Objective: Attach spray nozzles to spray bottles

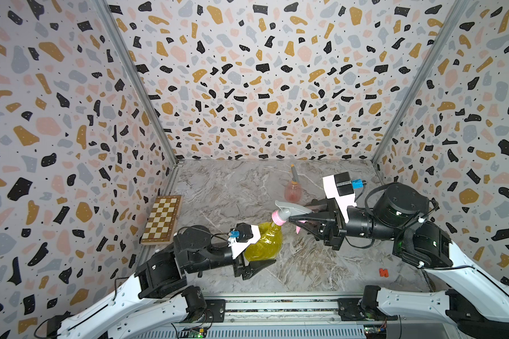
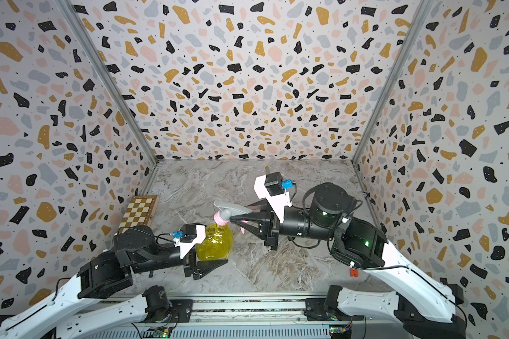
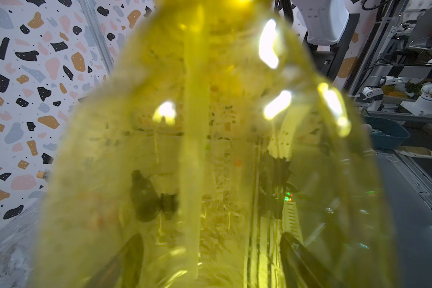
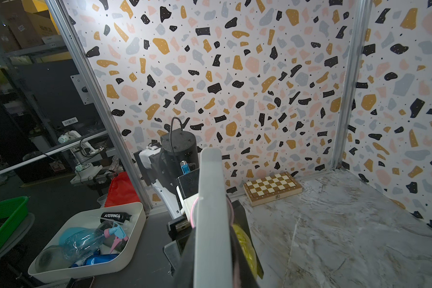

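Note:
My left gripper [image 1: 260, 257] is around the yellow see-through bottle [image 1: 265, 243], not yet shut on its lower part. The bottle leans toward the right arm and fills the left wrist view, where the dark fingers [image 3: 124, 261] show through it. At its neck sits the pink collar [image 1: 277, 218] of a grey-white spray nozzle [image 2: 230, 209]; how far it is screwed on does not show. My right gripper [image 1: 306, 219] is shut on the nozzle's head. A pink trigger [image 2: 243, 227] hangs below. In the right wrist view, the pale nozzle head [image 4: 211, 216] hides most of the grip.
A pinkish bottle [image 1: 292, 192] with a grey top stands at the back of the marble table. The chessboard [image 1: 161, 219] lies at the left edge, small red pieces [image 1: 383, 272] at the right front. The back left of the table is clear.

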